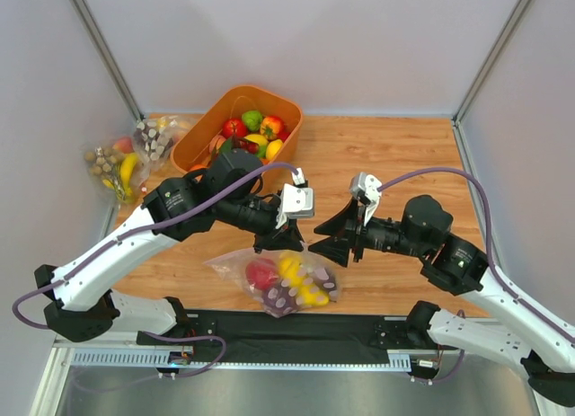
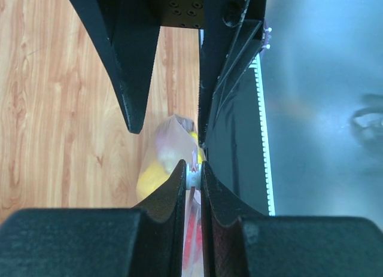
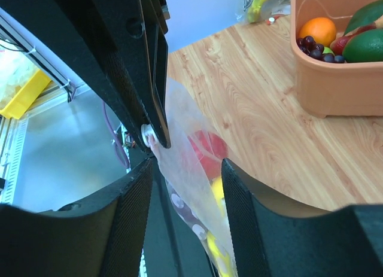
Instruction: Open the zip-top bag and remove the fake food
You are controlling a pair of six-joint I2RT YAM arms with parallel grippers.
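A clear zip top bag [image 1: 286, 288] with red, yellow and purple-grey fake food [image 1: 310, 295] inside hangs or lies over the table's front. My left gripper is shut on the bag's top edge, whose pinched film runs between its fingertips. From the right, my right gripper [image 1: 329, 240] reaches to the bag's upper right side with its fingers spread. In the right wrist view its two fingers [image 3: 130, 211] stand apart, and the slanting plastic of the bag [image 3: 191, 151] shows in the gap between them, without visible pinching.
An orange bin [image 1: 202, 133] of fake fruit and vegetables stands at the back left. Beside it are two more filled bags, one with a banana [image 1: 128, 169] and another [image 1: 154, 142] behind. The table's right side [image 1: 404, 155] is clear.
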